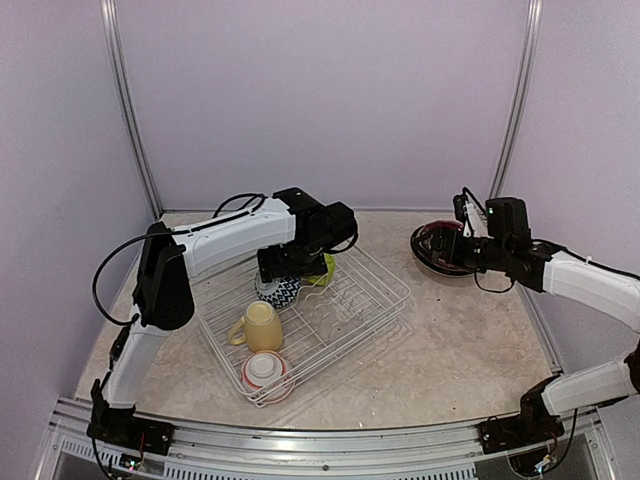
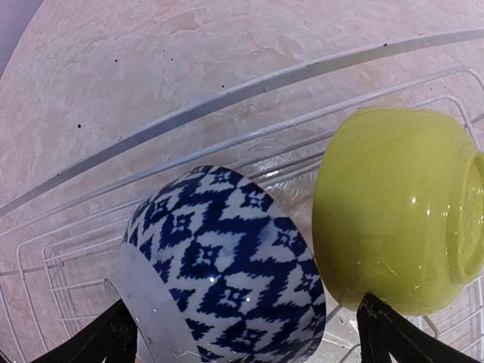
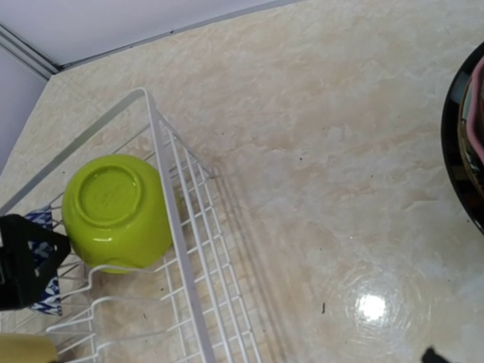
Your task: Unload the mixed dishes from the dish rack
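In the dish rack (image 1: pixel 375 320), a blue-and-white patterned bowl (image 2: pixel 227 257) lies tilted on its side, with a green bowl (image 2: pixel 393 212) right beside it. My left gripper (image 1: pixel 296 270) is low over these two bowls, fingers wide apart. From the left wrist, its fingers (image 2: pixel 386 333) straddle the patterned bowl, one close to the green bowl; contact cannot be made out. A yellow mug (image 1: pixel 262 328) and a white, red-rimmed bowl (image 1: pixel 264 370) occupy the rack's front. Far to the right, my right gripper (image 1: pixel 452 243) hovers open by a stack of dark dishes (image 1: pixel 420 250).
The rack's raised wire rim (image 3: pixel 178 227) runs close around the bowls. Bare marbled tabletop (image 1: pixel 450 350) spreads between the rack and the dark dishes. A wall stands behind.
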